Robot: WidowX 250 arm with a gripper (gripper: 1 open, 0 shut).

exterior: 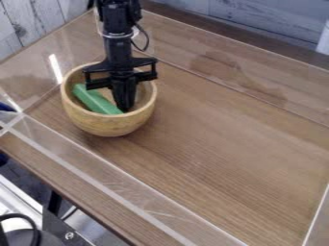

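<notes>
A wooden bowl (111, 123) stands on the table toward the left of the camera view. In it lies a long green object (94, 100), tilted along the left side. My black gripper (123, 98) reaches down into the bowl from above, to the right of the green object. Its fingertips are partly hidden inside the bowl, and I cannot make out anything held between them.
The wooden table (225, 154) is clear to the right and front. A pale wall (290, 19) runs along the back. A black cable lies at the lower left corner.
</notes>
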